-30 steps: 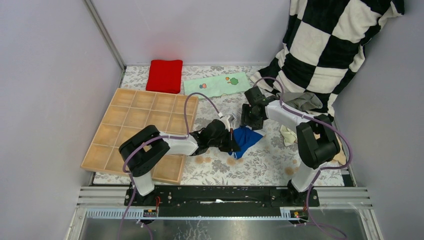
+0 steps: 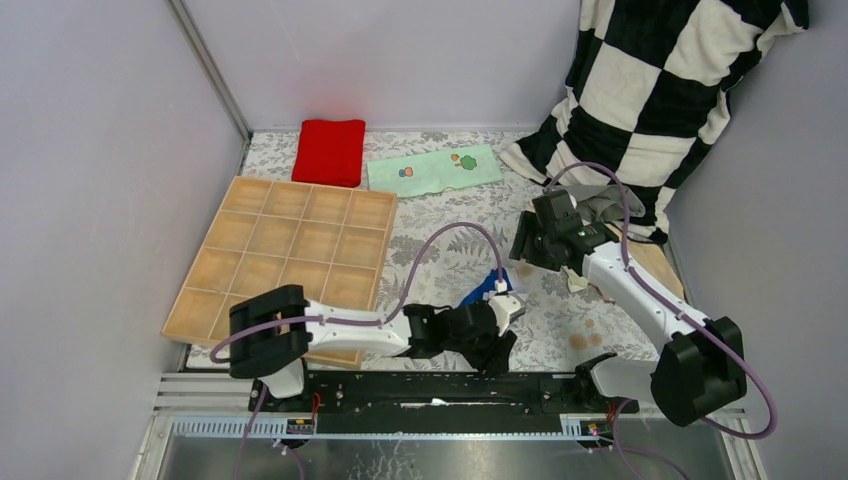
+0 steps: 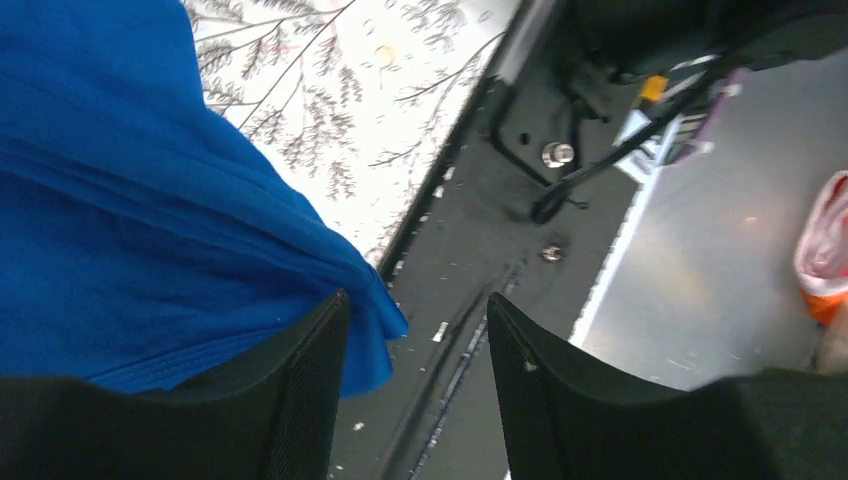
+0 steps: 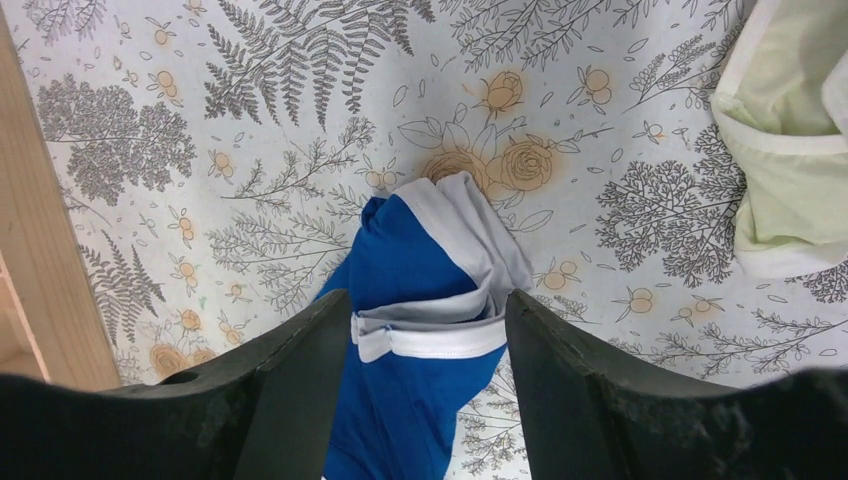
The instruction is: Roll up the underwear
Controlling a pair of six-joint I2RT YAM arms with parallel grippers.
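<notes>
Blue underwear with a white waistband lies bunched on the patterned mat; in the top view the left arm covers most of the blue cloth (image 2: 482, 289). My left gripper is open at the mat's front edge. One corner of the blue fabric (image 3: 150, 260) reaches into the gap behind its left finger, with a dark rail showing past it. To the right and farther back, my right gripper (image 2: 527, 243) hangs open above the mat. In the right wrist view the white waistband (image 4: 450, 340) shows below its spread fingers, apparently not gripped.
An empty compartment tray (image 2: 300, 270) takes up the left side. Behind lie a red folded cloth (image 2: 330, 152) and a mint cloth (image 2: 436, 172). A pale yellow-green garment (image 4: 790, 190) and grey cloth (image 2: 606, 203) are at the right. The mat's front right is clear.
My left gripper has moved toward the front edge and slightly right. My right gripper has moved right, away from the underwear. The blue cloth has shifted from a flatter spread and is now mostly hidden from above.
</notes>
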